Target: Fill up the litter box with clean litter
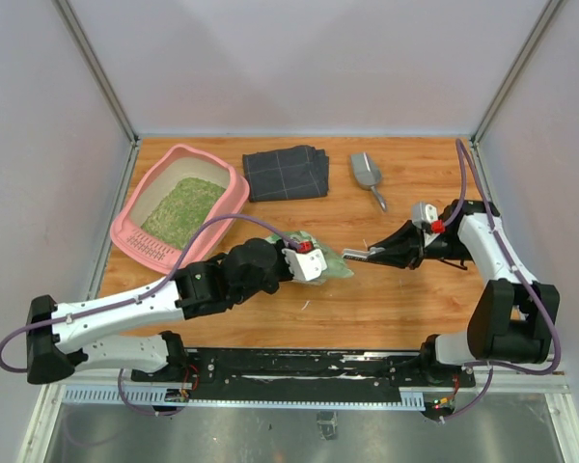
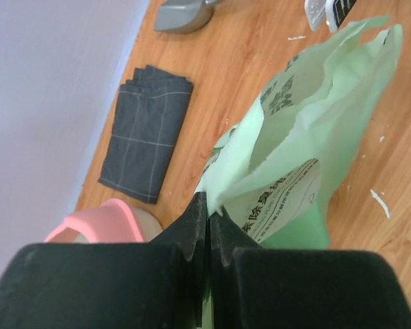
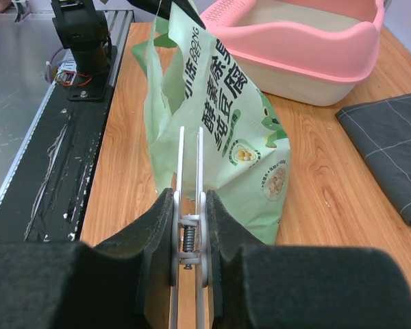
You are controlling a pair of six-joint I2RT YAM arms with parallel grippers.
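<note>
The pink litter box (image 1: 135, 227) with green litter in it sits at the back left. The pale green litter bag (image 3: 240, 171), printed with dark lettering, stands in the middle front, its upper part pinched by my left gripper, which is shut on it. In the top view the left arm covers much of the bag. My right gripper is to the bag's right, closed on a thin metal tool with two straight prongs and a spring (image 3: 188, 236), its tips pointing toward the bag.
A folded dark cloth (image 1: 286, 174) lies at the back centre, with a grey scoop (image 1: 365, 171) to its right. The white walls enclose the table at the back and sides. The table's right part is mostly clear.
</note>
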